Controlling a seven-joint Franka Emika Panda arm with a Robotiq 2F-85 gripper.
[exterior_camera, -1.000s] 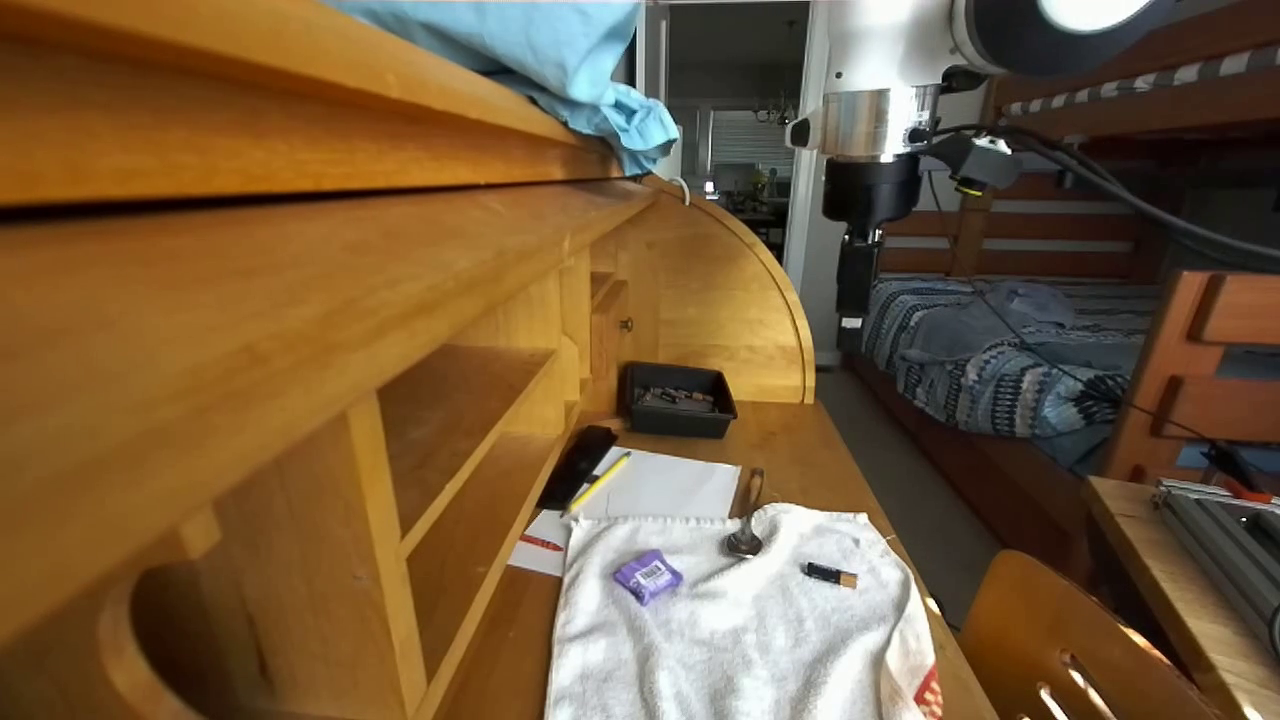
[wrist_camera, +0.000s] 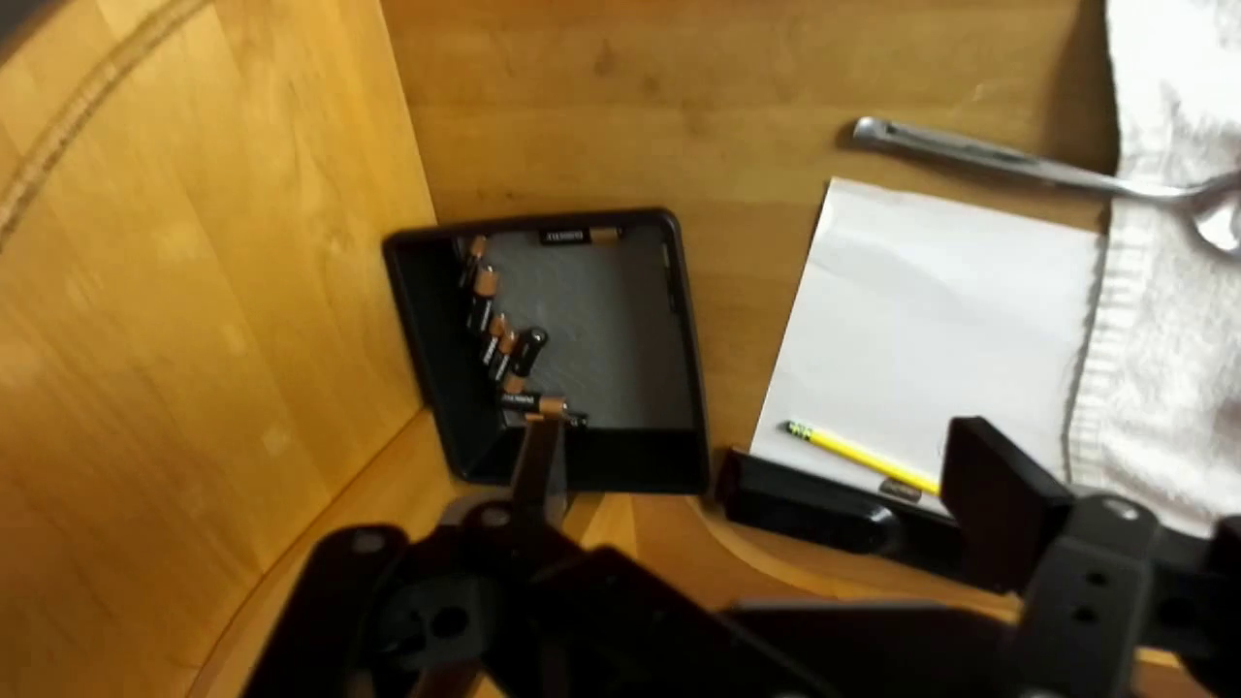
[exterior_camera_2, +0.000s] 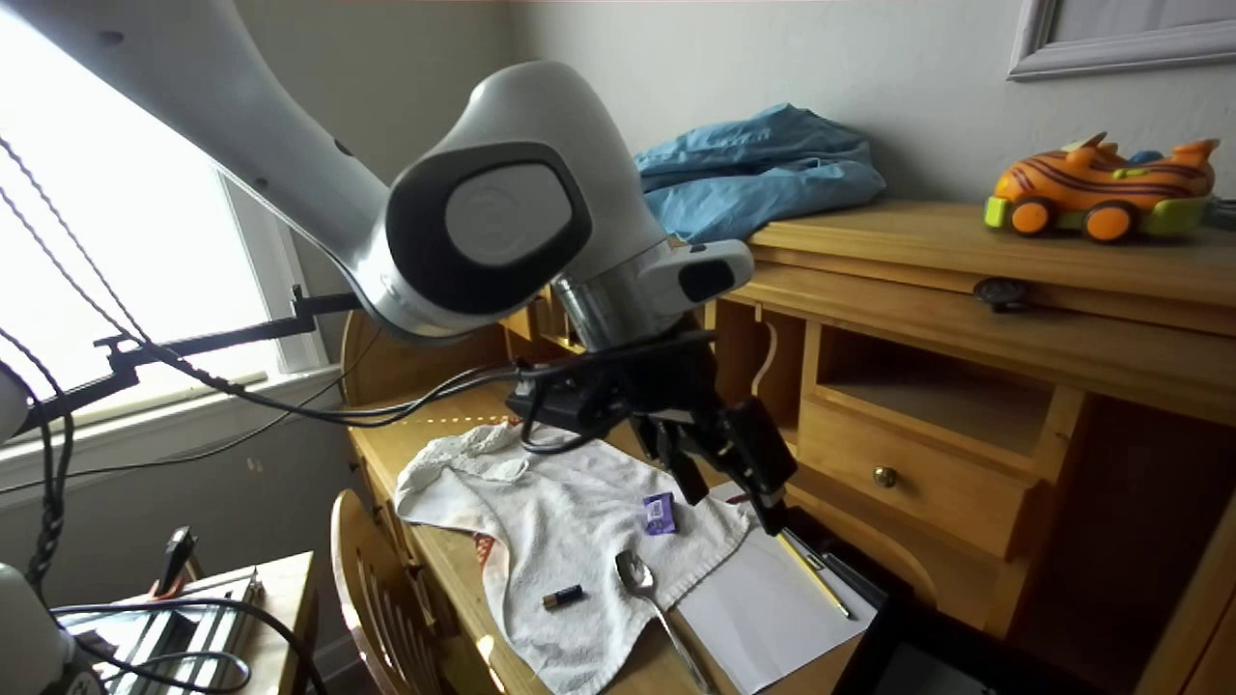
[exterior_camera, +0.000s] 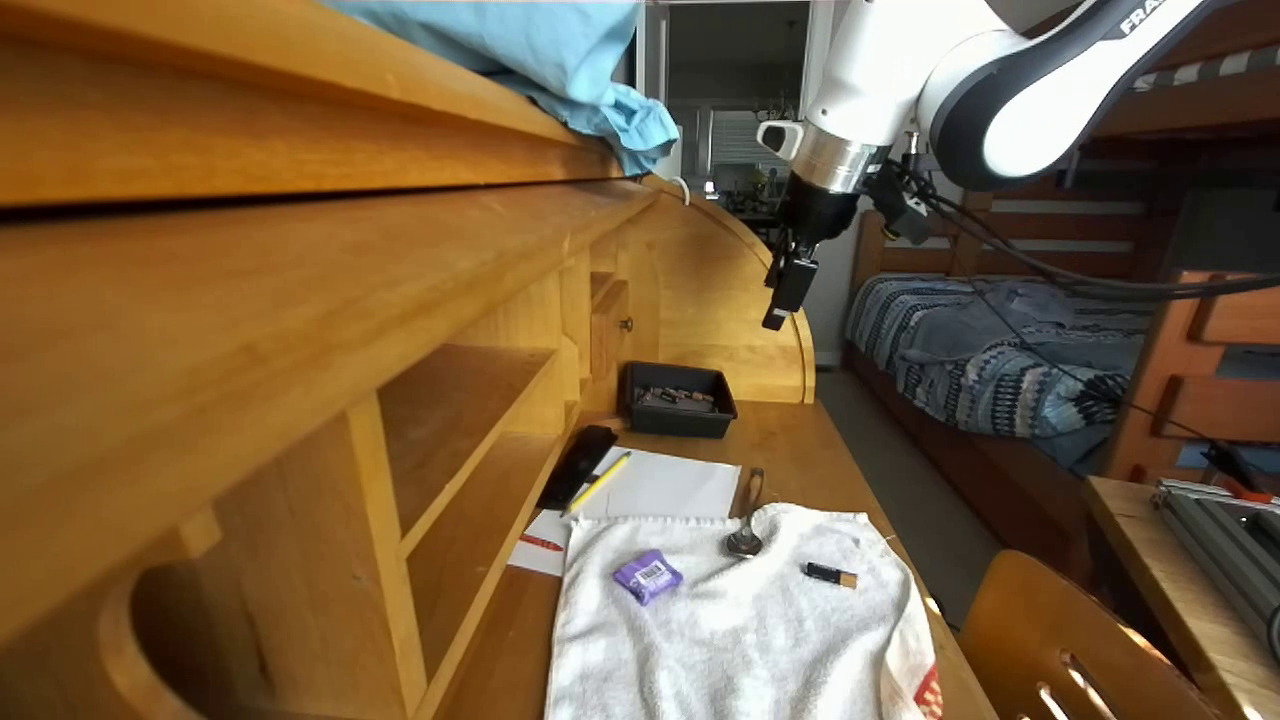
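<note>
High above the desk, my gripper is open, with its two fingers wide apart and nothing held. Below it in the wrist view, a black tray (wrist_camera: 698,384) contains several batteries (wrist_camera: 483,301), most of them along its left side. One lone battery (exterior_camera: 830,575) lies on the white towel (exterior_camera: 720,636). Also on the towel is a small purple packet (exterior_camera: 648,576). A metal spoon (exterior_camera_2: 660,614) rests partly on the towel, its handle reaching past the edge onto the wood.
White paper (wrist_camera: 931,314) with a yellow pencil (wrist_camera: 861,456) lies between tray and towel, beside a black case (wrist_camera: 803,506). Wooden cubbies (exterior_camera: 480,444) line the desk's back; a curved side panel (exterior_camera: 720,312) rises behind the tray. Bare wood (wrist_camera: 745,116) shows around the tray.
In exterior view 1, my arm has swung left toward the desk's cubbies, and the gripper has gone from hanging straight down to tilted. The objects on the desk have stayed put.
</note>
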